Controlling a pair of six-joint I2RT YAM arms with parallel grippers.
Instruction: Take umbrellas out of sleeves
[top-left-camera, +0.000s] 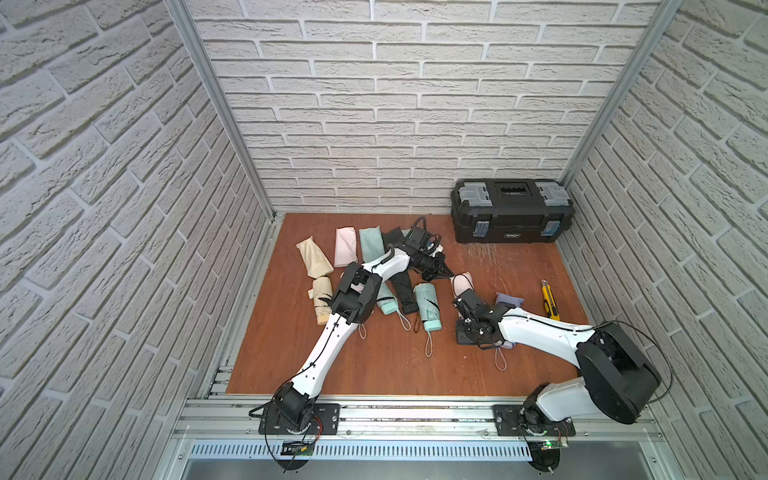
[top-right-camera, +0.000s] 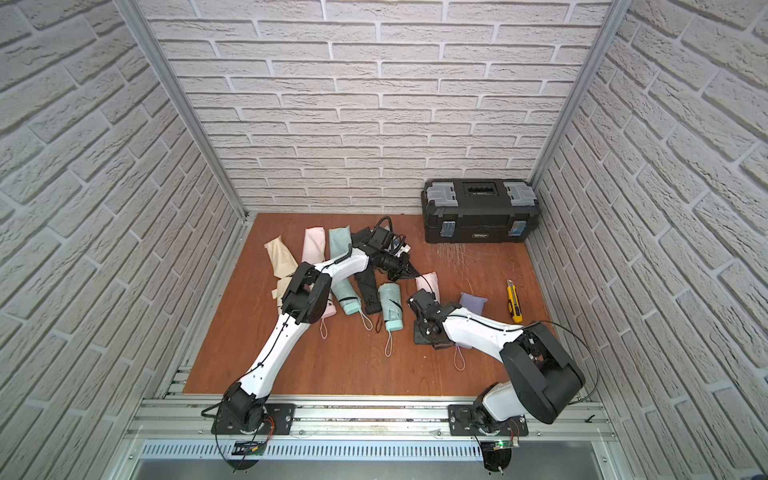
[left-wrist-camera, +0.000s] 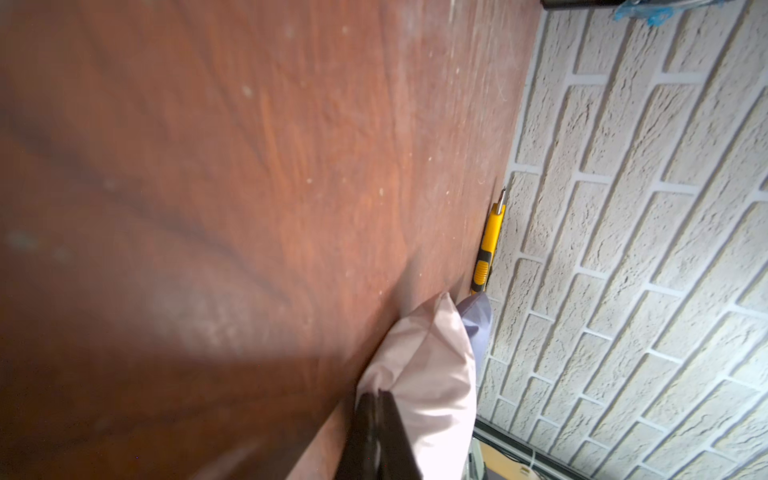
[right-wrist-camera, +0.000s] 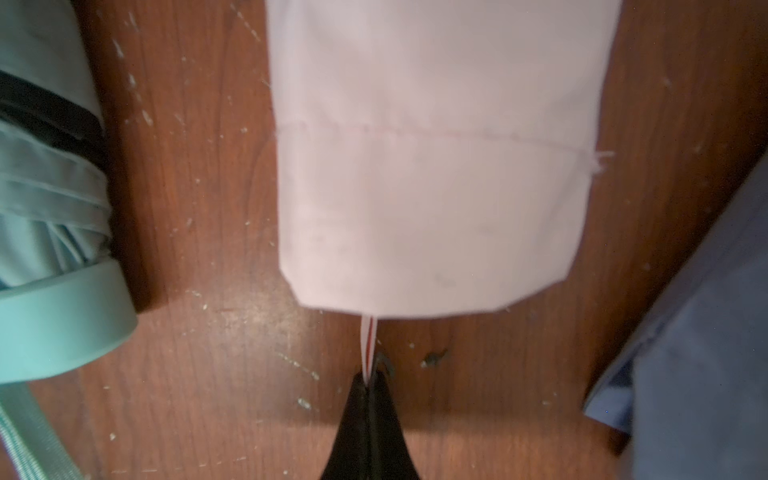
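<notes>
A pink sleeved item lies at centre right between my arms. In the left wrist view my left gripper is shut against the far end of the pink cloth; whether fabric is between its fingers is unclear. In the right wrist view my right gripper is shut at a thin red-and-white strip below the squared edge of the pink fabric. A teal umbrella lies left of it, a purple one to the right.
Empty sleeves lie along the back left, with several umbrellas below them. A black toolbox stands at the back right, a yellow knife near the right edge. The front table is mostly clear.
</notes>
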